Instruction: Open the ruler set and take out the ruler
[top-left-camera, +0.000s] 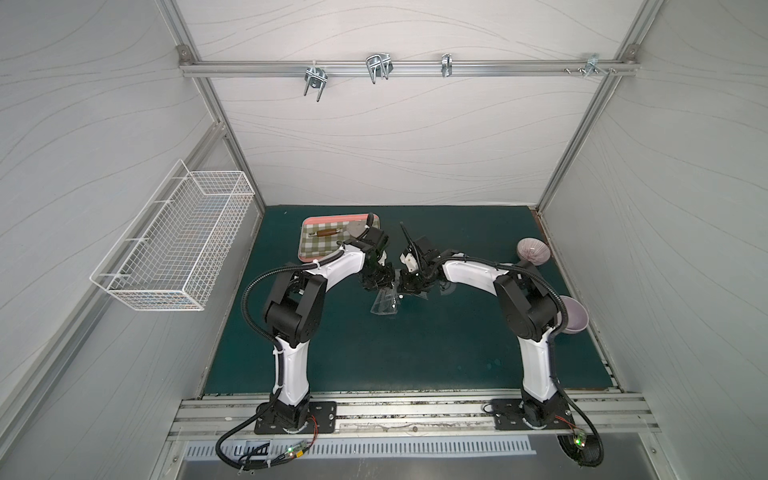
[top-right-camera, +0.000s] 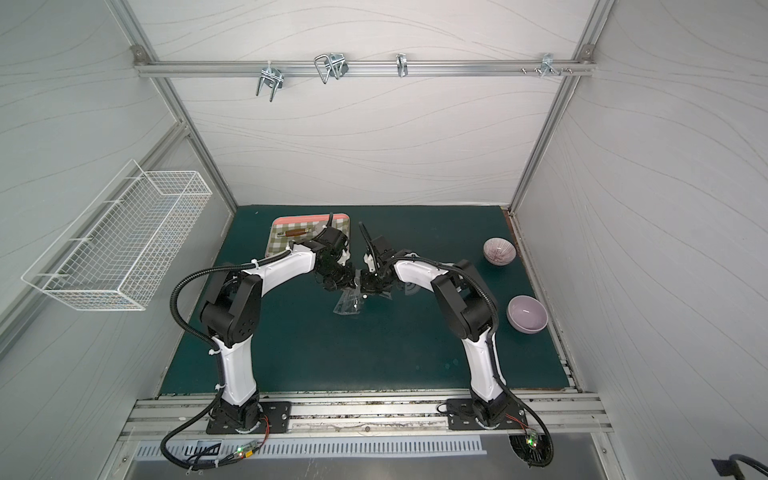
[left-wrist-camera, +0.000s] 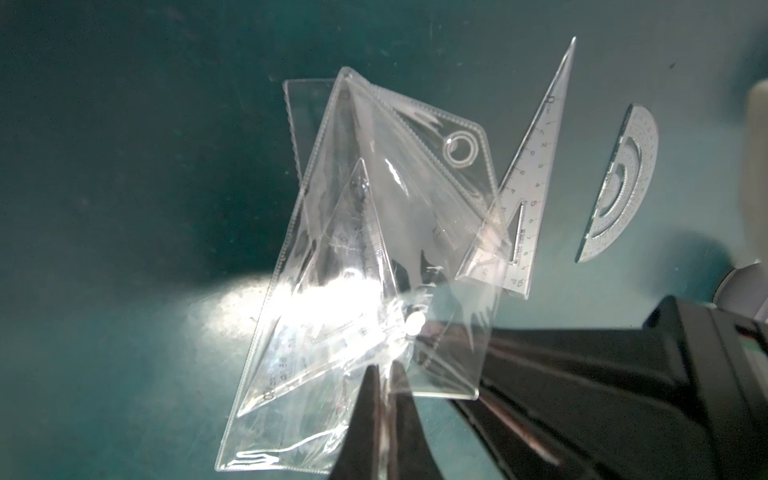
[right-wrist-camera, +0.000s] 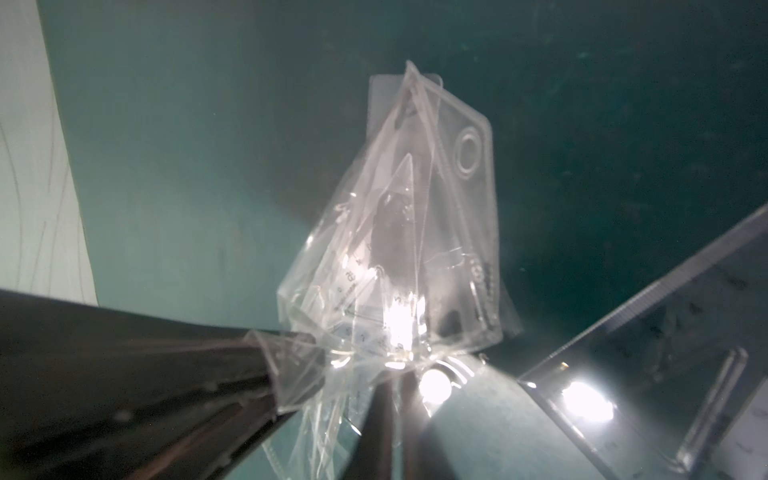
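Note:
A clear plastic ruler pouch hangs between my two grippers over the green table, also visible as a clear pouch in the top left view. A clear set square shows through its film. My left gripper is shut on the pouch's film. From the other side my right gripper reaches against the pouch; a narrow gap shows between its fingers, and glare blurs whether film lies there. On the table lie a loose clear triangle and a protractor, outside the pouch.
A checked tray with a pink rim stands at the back left. Two pale bowls, a far bowl and a near bowl, sit along the right edge. The front of the table is clear.

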